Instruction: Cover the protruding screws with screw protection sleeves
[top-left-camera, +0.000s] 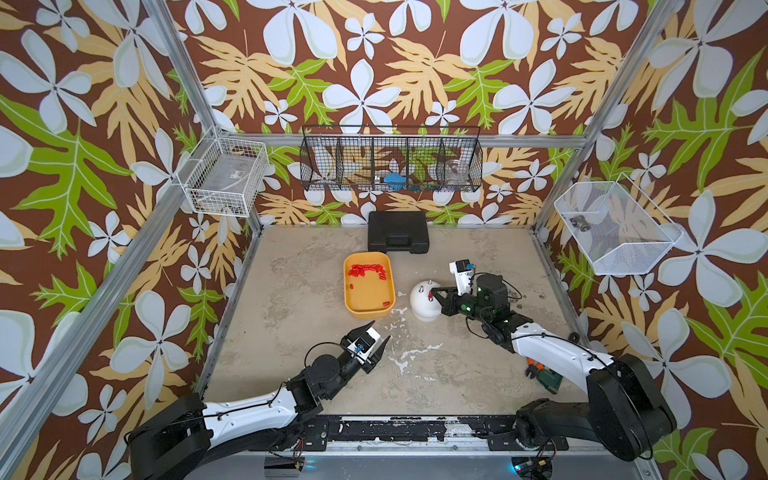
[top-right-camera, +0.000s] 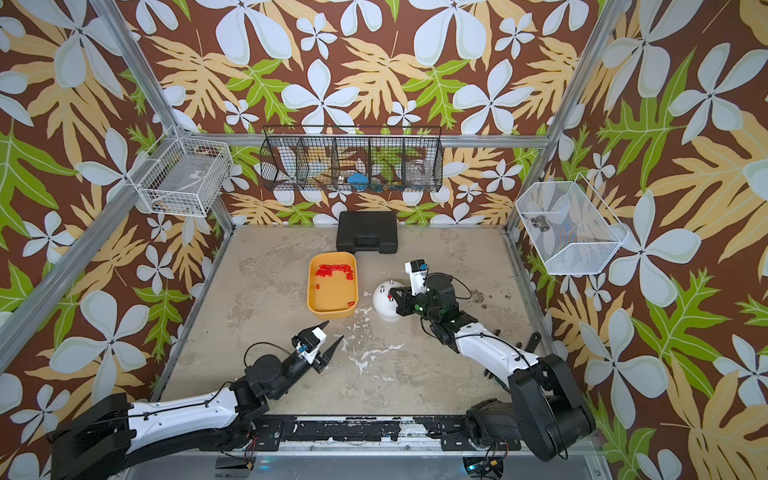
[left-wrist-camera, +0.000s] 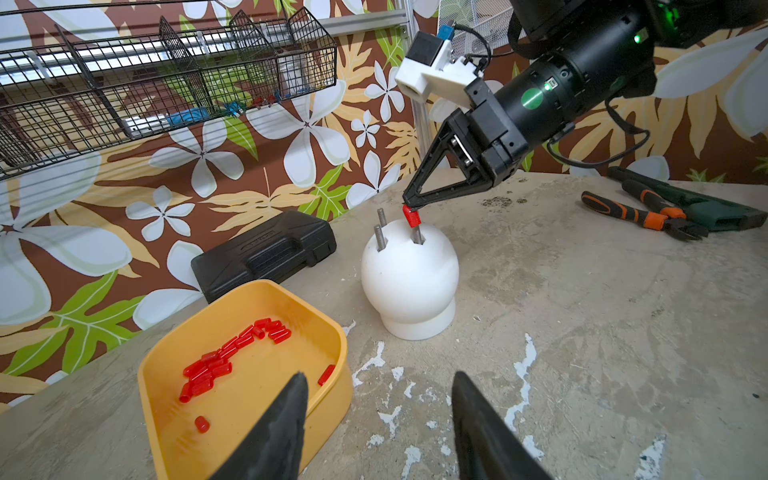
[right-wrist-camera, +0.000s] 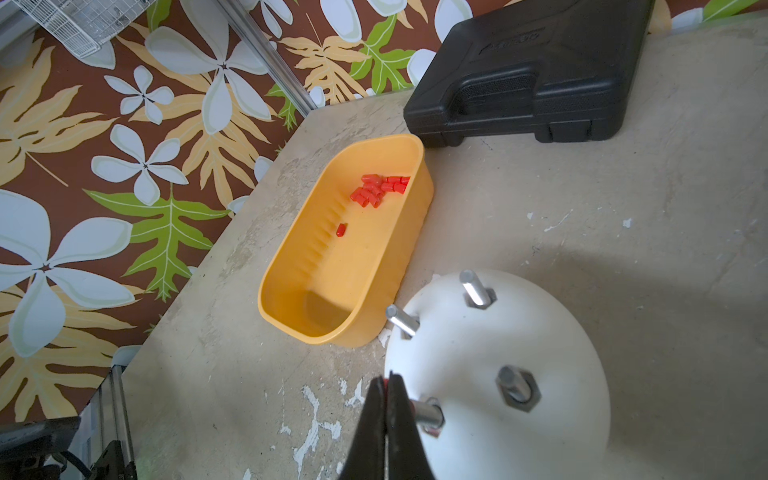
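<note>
A white dome (left-wrist-camera: 408, 276) carries several upright metal screws (right-wrist-camera: 516, 386). A red sleeve sits on the top of the nearest screw, partly hidden in the right wrist view by my right gripper, which is shut with its tips at that sleeve; whether it holds it is hard to tell. An orange tray (top-left-camera: 369, 297) left of the dome holds several loose red sleeves (right-wrist-camera: 372, 190). My left gripper stands open at the near left, pointing toward the dome, with nothing between its fingers.
A black case (top-left-camera: 397, 232) lies behind the tray. Tools (left-wrist-camera: 640, 208) lie at the right edge. Wire baskets (top-left-camera: 389, 160) hang on the walls. The table front and left are clear.
</note>
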